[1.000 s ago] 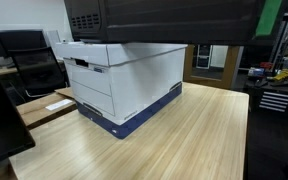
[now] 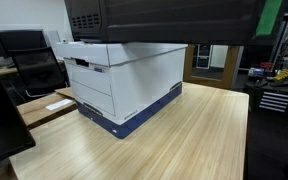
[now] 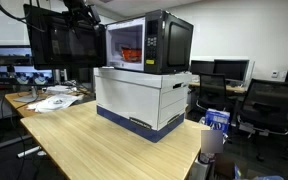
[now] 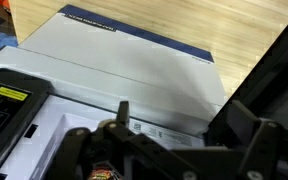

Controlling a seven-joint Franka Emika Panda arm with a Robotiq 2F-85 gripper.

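Observation:
A microwave stands on a white box, its dark door swung wide open to the left. Inside its lit cavity is a red-orange item, perhaps a bowl. In the wrist view, my gripper is over the microwave's front, its two dark fingers spread apart with nothing held between them. Below them the pale microwave interior shows, along with the control panel. Part of the arm appears near the top of the door in exterior view 2; the fingertips are hard to make out there.
The white box has a blue base and rests on a wooden table. The table is bare in front of it. A blue-and-white package is beyond the right edge. Chairs stand behind.

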